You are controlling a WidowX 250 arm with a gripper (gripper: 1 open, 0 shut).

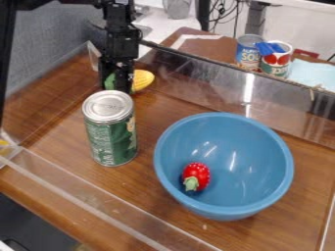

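Observation:
The black gripper (118, 74) hangs at the back left of the wooden tray, low over a yellow corn toy (140, 80) with green leaves; whether its fingers hold the toy is hard to tell. A green-labelled can (110, 137) stands upright in front of it. A blue bowl (249, 174) on the right holds a red strawberry-like toy (197, 177).
Beyond the clear back wall stand a blue can (248, 53) and a red-and-white can (276, 63), with a pale blue cloth (311, 74). Clear low walls border the tray. The floor left of the green can is mostly free.

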